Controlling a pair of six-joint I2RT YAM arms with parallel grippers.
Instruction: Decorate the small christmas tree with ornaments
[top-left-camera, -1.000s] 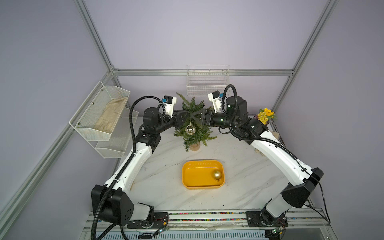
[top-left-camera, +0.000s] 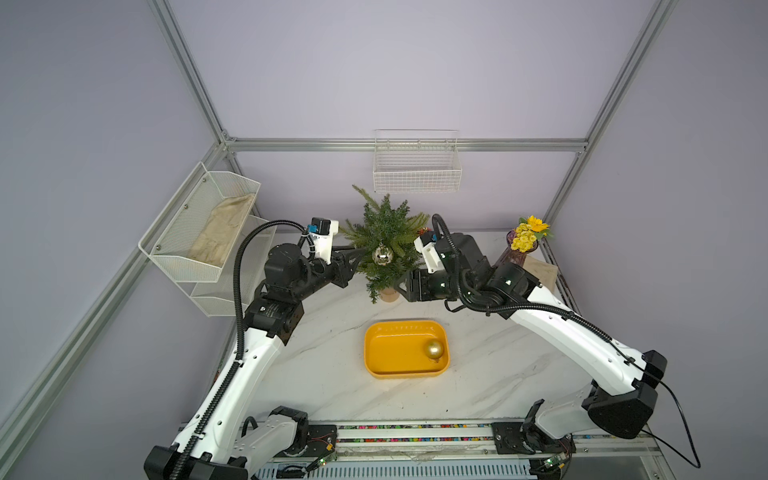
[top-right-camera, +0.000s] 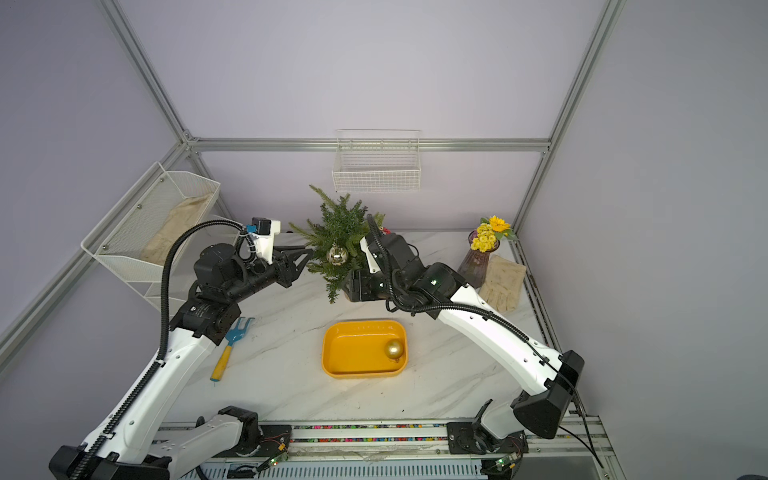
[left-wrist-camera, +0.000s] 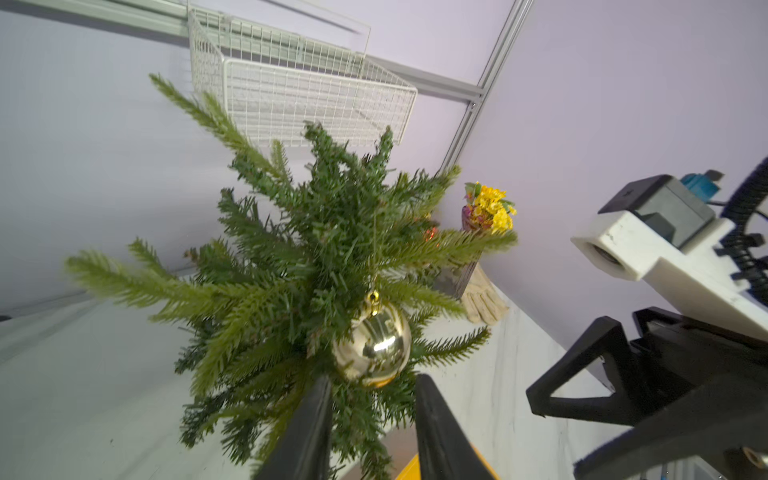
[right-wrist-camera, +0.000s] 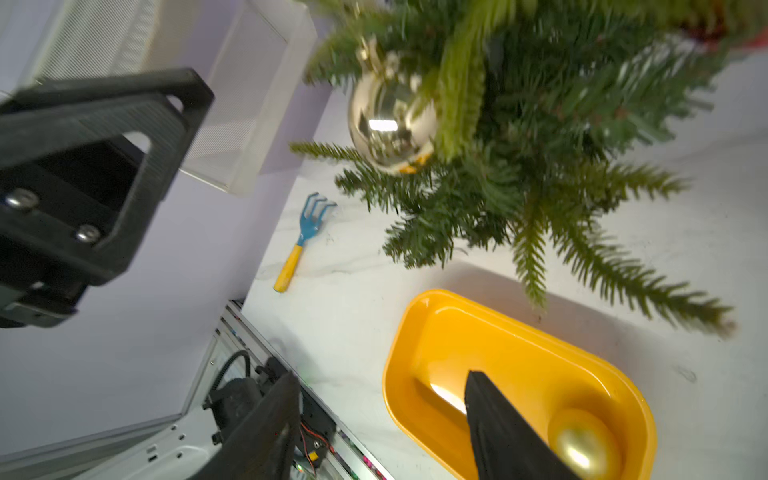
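Note:
The small tree stands at the back middle. A shiny gold ball hangs among its front branches by a gold cap. My left gripper is left of the tree, apart from the hanging ball; nothing shows clearly between its fingers. My right gripper is right of and in front of the tree, above the tray side, its fingers apart with nothing visible between them. A matte gold ball lies in the yellow tray. A red ornament is partly visible in the tree.
A vase with yellow flowers and gloves stand at the right. A blue hand fork lies on the left. Wire baskets hang on the left and back walls. The table around the tray is clear.
Both grippers have pulled back from the hanging ball, the left leftward and lower, the right lower. The ball stays hanging in the tree.

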